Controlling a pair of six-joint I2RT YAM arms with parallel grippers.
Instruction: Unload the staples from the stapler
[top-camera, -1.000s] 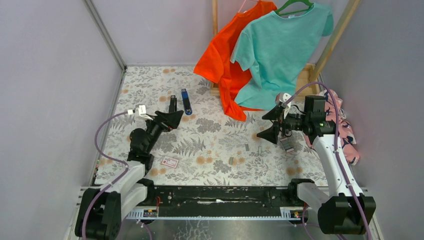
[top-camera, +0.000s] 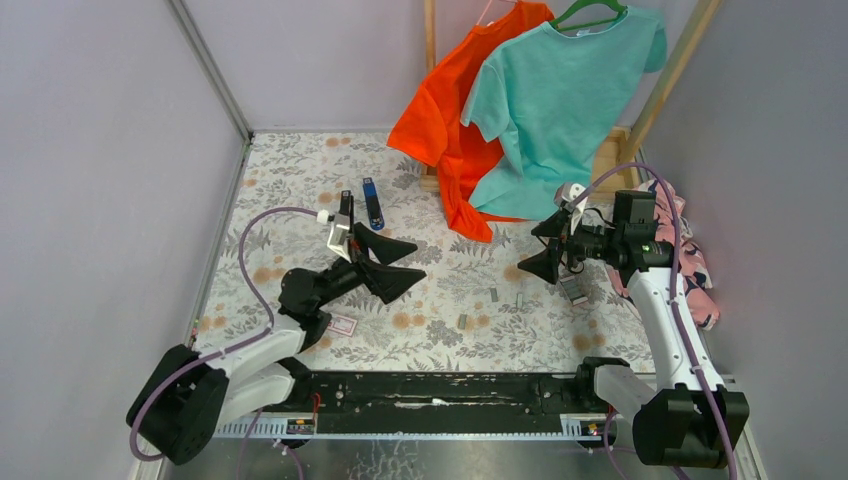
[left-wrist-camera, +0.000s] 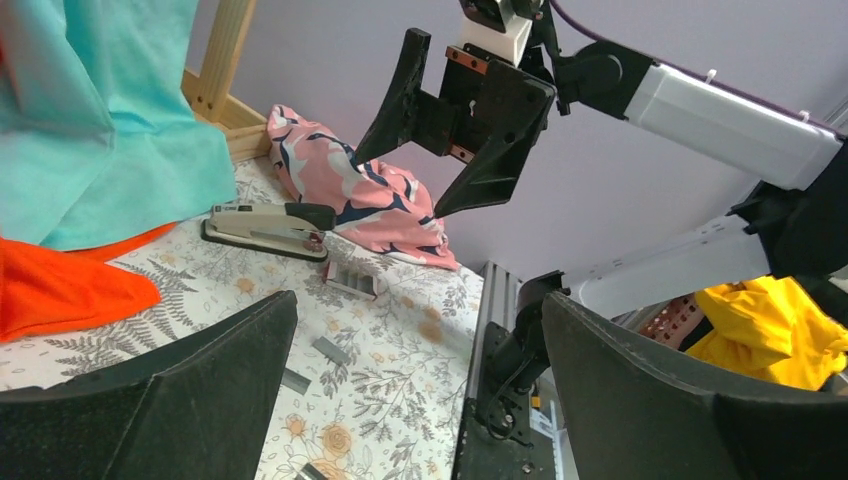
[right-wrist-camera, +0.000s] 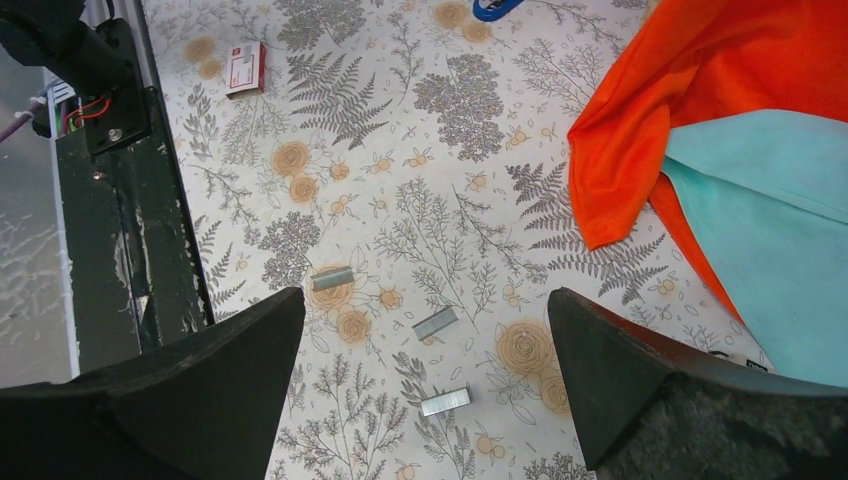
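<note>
A stapler (left-wrist-camera: 262, 226) with cream body and black end lies by the pink patterned cloth, beside a staple box (left-wrist-camera: 349, 282); in the top view my right arm largely covers it. Several loose staple strips (top-camera: 462, 321) (right-wrist-camera: 435, 322) lie on the patterned table. My left gripper (top-camera: 405, 266) stands open over the middle-left of the table, empty. My right gripper (top-camera: 535, 248) is open above the right side near the stapler, nothing between its fingers.
Orange (top-camera: 450, 120) and turquoise (top-camera: 540, 110) shirts hang at the back right, reaching the table. Two remotes (top-camera: 372, 203) lie back left, a card box (top-camera: 342, 326) front left. The centre is mostly clear.
My left gripper has moved right and toward the front, away from the remotes, and turned. The right arm looks almost unchanged.
</note>
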